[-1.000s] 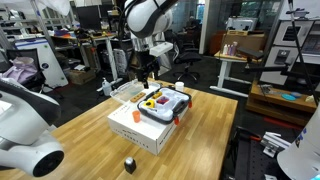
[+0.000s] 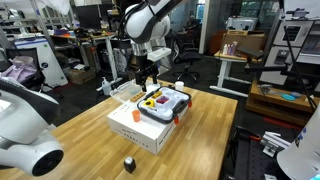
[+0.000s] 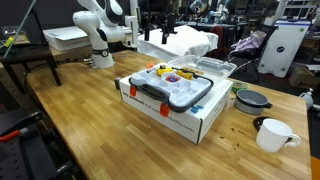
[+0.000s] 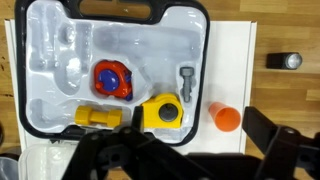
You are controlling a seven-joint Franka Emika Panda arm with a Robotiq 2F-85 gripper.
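Note:
In the wrist view my gripper is open over the lower part of a toy tool tray (image 4: 110, 22), with nothing between its fingers. In the tray lie a yellow tape measure (image 4: 163, 111), a red and blue round toy (image 4: 112, 79), a yellow piece (image 4: 98, 117) and a grey bolt (image 4: 187, 84). An orange cup (image 4: 226, 118) stands just outside the tray on the white box (image 4: 232, 70). Off to the right, on the wooden table, is a small black cylinder (image 4: 285, 61).
A clear container (image 3: 207, 66) sits behind the tray. A pot (image 3: 251, 101) and a white mug (image 3: 277, 135) stand on the table's right side in the second exterior view. The table's near left is bare. A person (image 2: 147, 40) stands behind the table.
The white arm at the top of the first exterior view reaches slightly lower. The person has shifted a little. The tray and its toys look unmoved.

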